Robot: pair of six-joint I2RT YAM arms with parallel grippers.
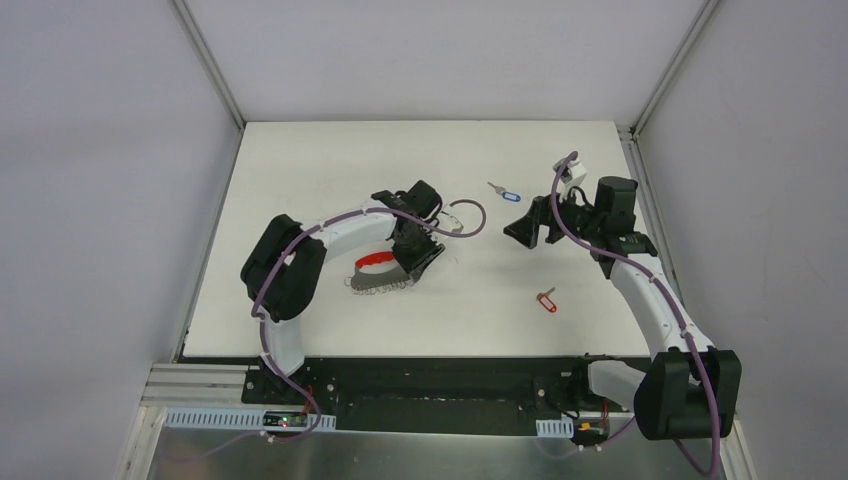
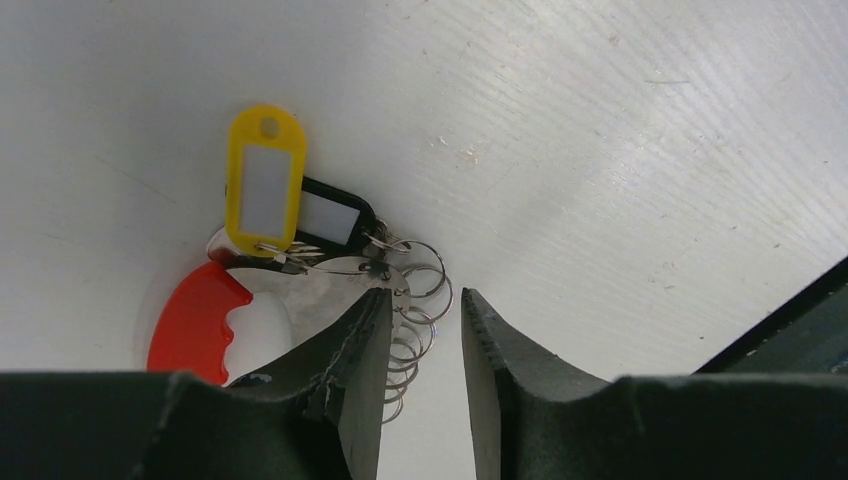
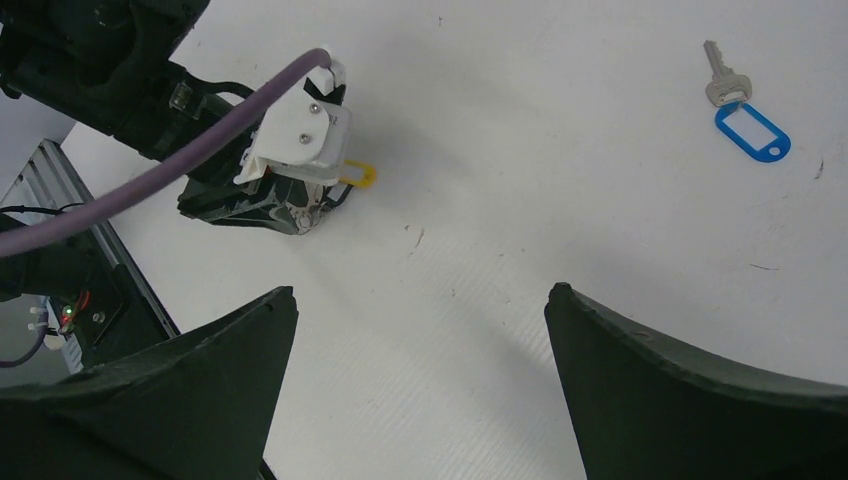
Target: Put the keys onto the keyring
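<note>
My left gripper hangs low over the keyring holder (image 2: 300, 300), a grey metal piece with a red grip (image 2: 190, 320) and a row of rings. Its fingers are apart beside the rings, nothing visibly held. Yellow (image 2: 265, 180) and black (image 2: 330, 215) tags lie with keys at the rings. A blue-tagged key (image 3: 752, 135) lies at the back right, and a red-tagged key (image 1: 546, 301) toward the front right. My right gripper stands open above the table, empty, between these two keys.
The white table (image 1: 300, 160) is clear at the back left and centre. Its front edge borders a dark frame. Purple cables loop over both arms.
</note>
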